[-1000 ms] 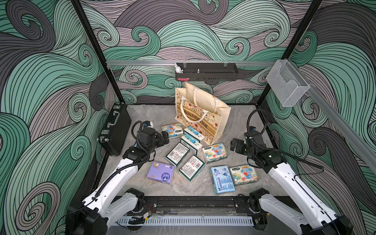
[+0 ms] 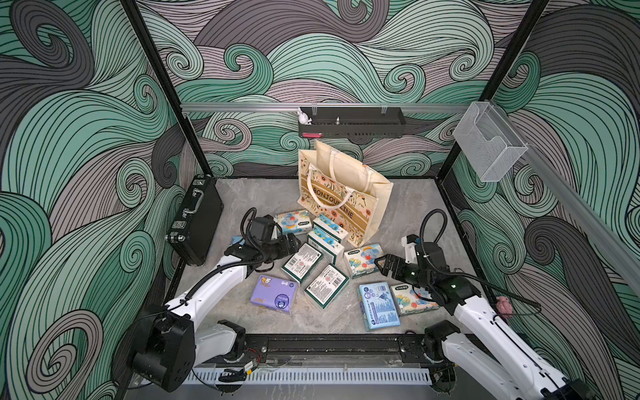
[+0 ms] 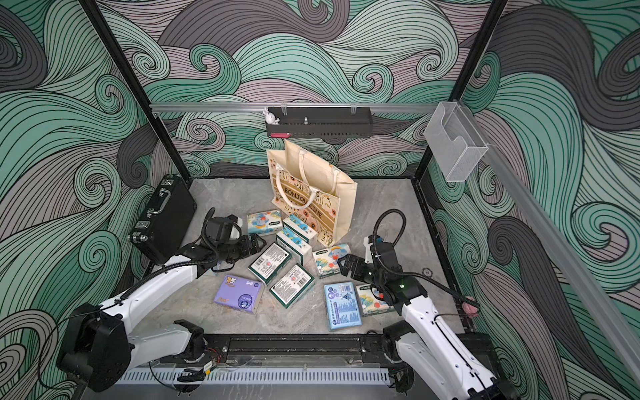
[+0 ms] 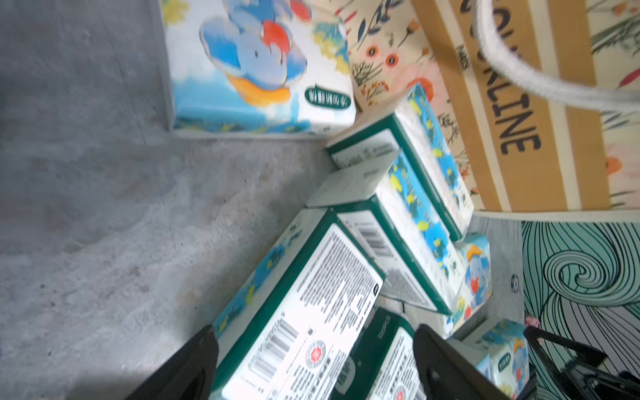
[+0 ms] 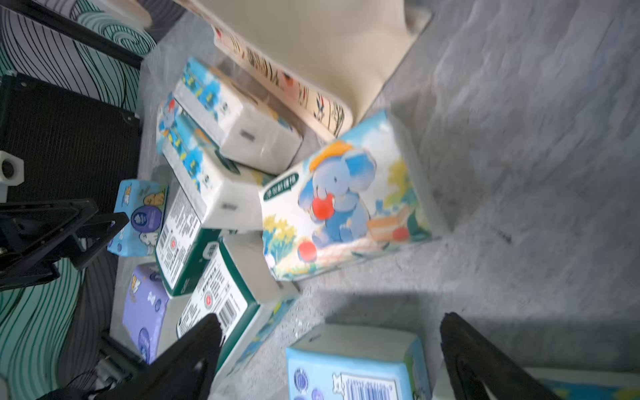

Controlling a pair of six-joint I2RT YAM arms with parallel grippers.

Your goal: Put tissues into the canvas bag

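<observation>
The canvas bag (image 2: 343,206) stands upright at the back centre, tissue packs lying before it. My left gripper (image 2: 290,244) is part open above the left packs, near the green-edged pack (image 2: 302,261) and the stacked white packs (image 4: 400,226); nothing shows between its fingers. My right gripper (image 2: 385,264) hangs open at the elephant-print pack (image 5: 346,200) right of centre, holding nothing. A second green-edged pack (image 2: 326,286), a purple pack (image 2: 273,293), a blue pack (image 2: 378,305) and another printed pack (image 2: 408,299) lie toward the front.
A black case (image 2: 196,220) stands along the left edge. A mesh basket (image 2: 489,141) and a dark shelf (image 2: 351,123) hang above the table. Bare table shows at back left and right of the bag.
My left gripper has shifted right and a little down over the packs. My right gripper has moved left and down toward the elephant-print pack. The packs and bag have not moved.
</observation>
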